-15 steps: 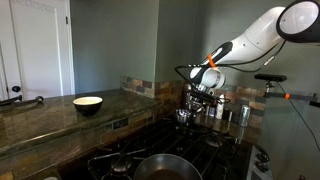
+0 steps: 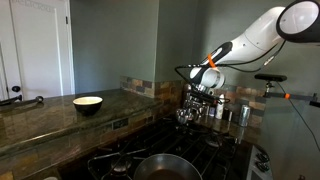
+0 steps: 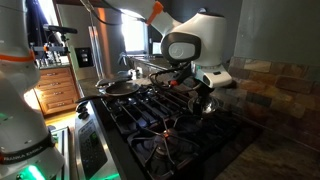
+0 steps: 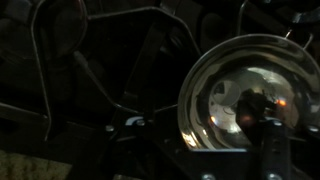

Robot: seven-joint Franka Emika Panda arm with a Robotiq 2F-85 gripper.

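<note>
A shiny round metal pot (image 4: 215, 85) fills the right side of the wrist view, its rim reaching down between the dark fingers of my gripper. These fingers stand apart, one left of the rim and the other over the pot's lower right. In exterior view 2 the gripper (image 3: 197, 88) points down at the metal pot (image 3: 207, 104) on the far part of the stove. Exterior view 1 shows the gripper (image 2: 199, 97) just above the pot (image 2: 184, 116). Contact between fingers and rim is too dark to tell.
A dark frying pan (image 2: 168, 168) sits on the near burners of the black stove (image 3: 160, 135). On the counter (image 2: 50, 122) stands a black bowl with a pale inside (image 2: 88, 104). Bottles (image 2: 244, 116) line the wall behind the arm.
</note>
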